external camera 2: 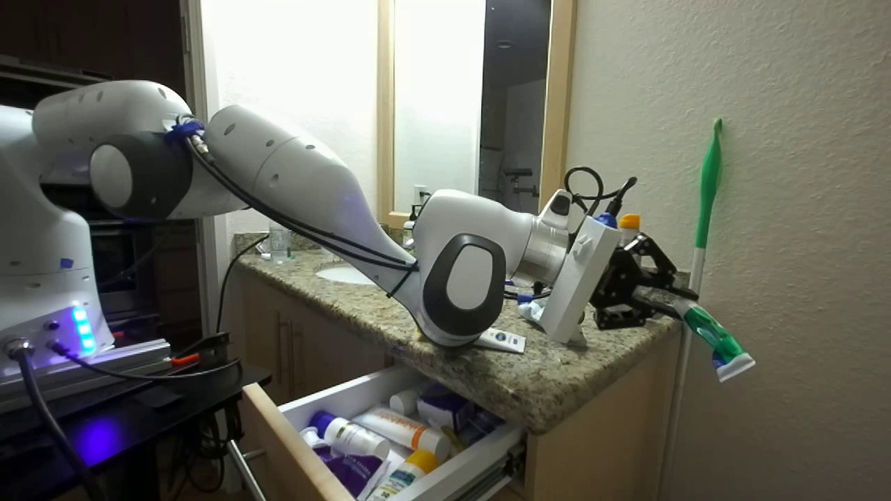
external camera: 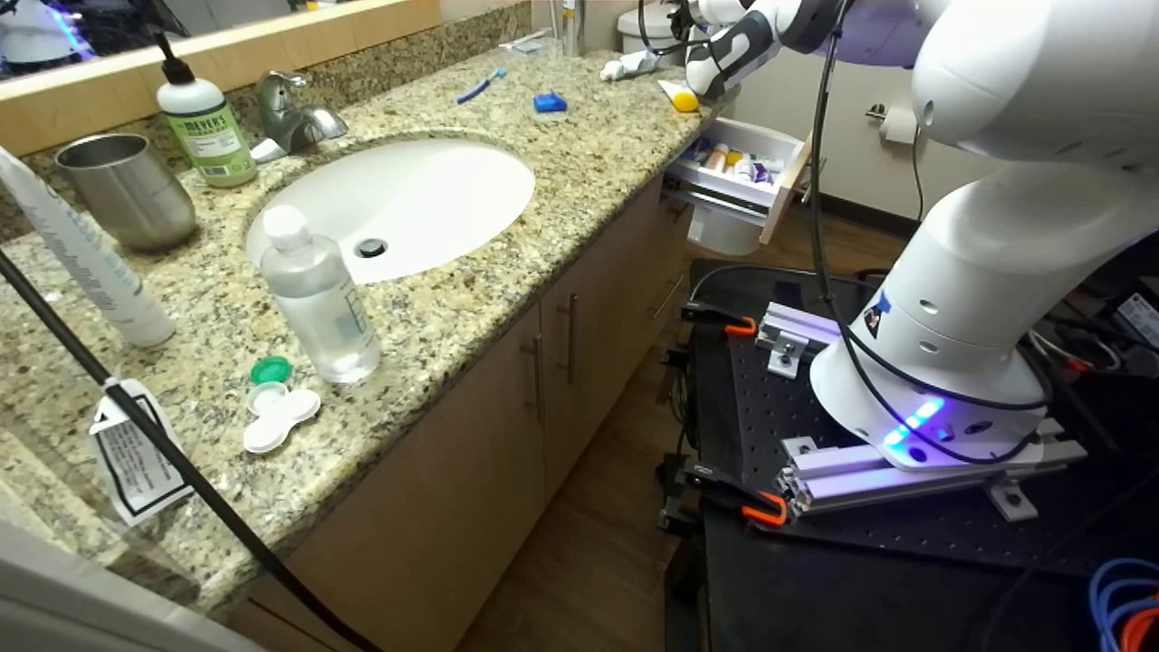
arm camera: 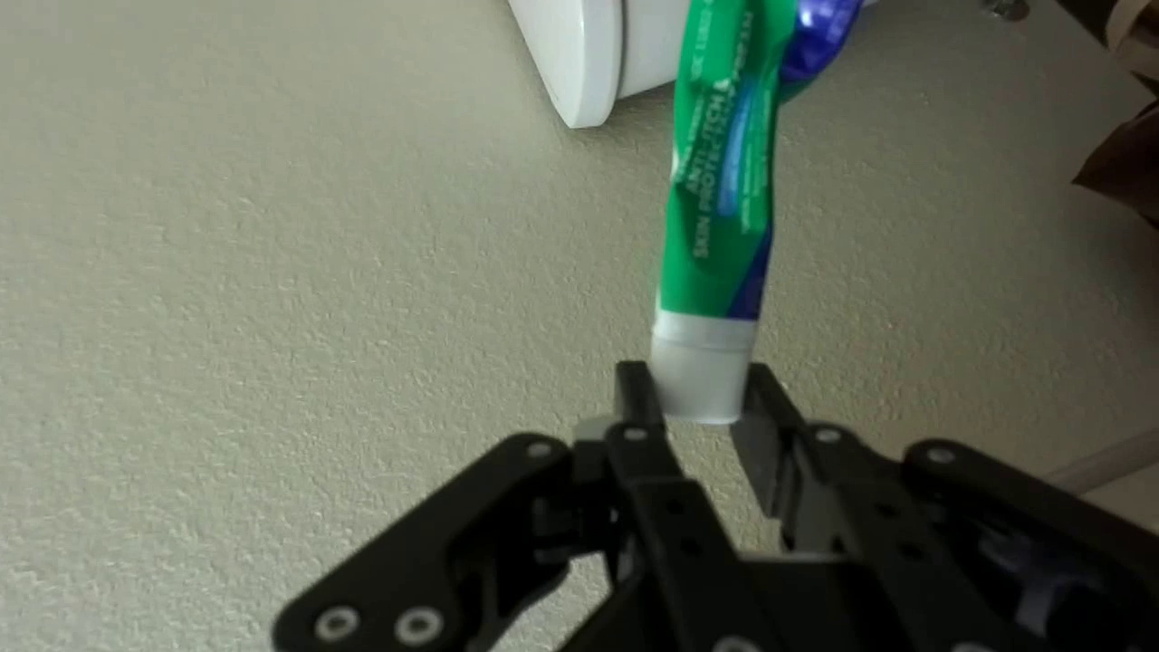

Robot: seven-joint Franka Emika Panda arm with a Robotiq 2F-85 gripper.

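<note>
A crumpled green tube [arm camera: 717, 217] with blue parts and a white cap is pinched by its cap between the fingertips of my gripper in the wrist view. In exterior view 2 my gripper [external camera 2: 689, 300] reaches past the end of the counter, and the green tube [external camera 2: 711, 330] slants downward from it over open space. The fingers are shut on the cap. Exterior view 1 shows part of the arm at the far end of the counter; the gripper's fingers and the tube do not show clearly there.
An open drawer [external camera 2: 324, 400] full of tubes and bottles juts out below the counter [external camera 2: 534, 380]. A white tube [external camera 2: 501, 339] lies on the countertop near the arm. A green-handled pole [external camera 2: 708, 188] leans by the wall. The sink [external camera: 462, 206] is empty.
</note>
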